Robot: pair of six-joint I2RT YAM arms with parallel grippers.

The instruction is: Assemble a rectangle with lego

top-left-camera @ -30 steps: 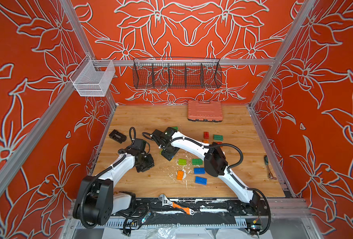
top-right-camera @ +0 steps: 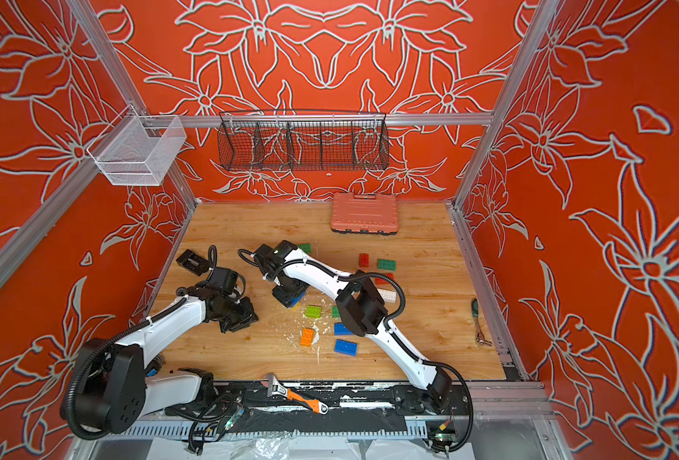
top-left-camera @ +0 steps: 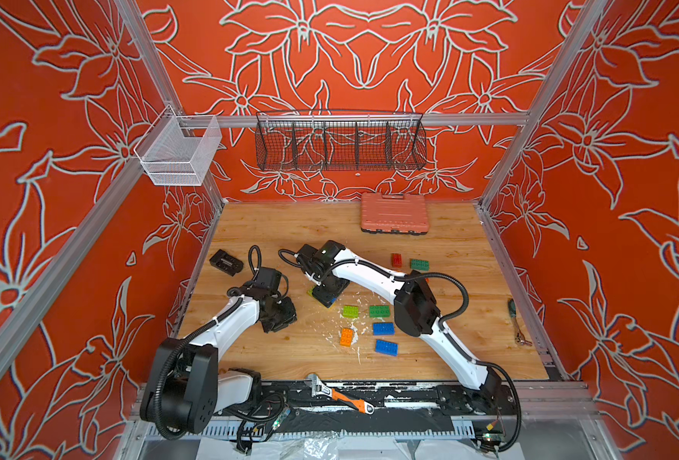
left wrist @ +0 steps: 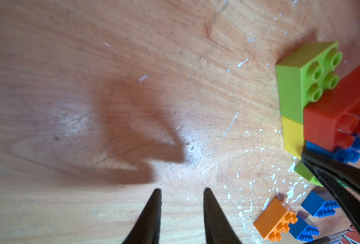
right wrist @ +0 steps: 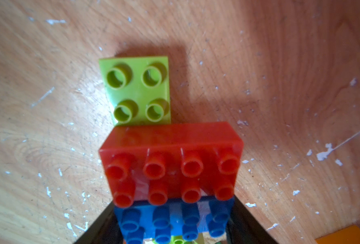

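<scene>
In the right wrist view a red brick point(right wrist: 171, 140) and a blue brick point(right wrist: 167, 217) sit side by side, with a lime brick point(right wrist: 137, 89) at the red one's far end. My right gripper is open, its fingers on either side of the blue brick. The left wrist view shows a yellow brick point(left wrist: 293, 136) lower in this build, beneath the red and blue ones. Off to the left, my left gripper stands open over bare wood with nothing between its fingertips.
Loose bricks lie right of the build: orange point(top-left-camera: 346, 336), lime point(top-left-camera: 350, 311), green point(top-left-camera: 379, 311) and two blue ones point(top-left-camera: 383, 328). Farther back are a red brick point(top-left-camera: 396, 260) and a dark green one point(top-left-camera: 420, 264). A red case point(top-left-camera: 394, 212) stands at the rear.
The right arm's wrist has shifted slightly right and toward the back. A green brick that showed behind it is now hidden in the top left view. The left arm is still.
</scene>
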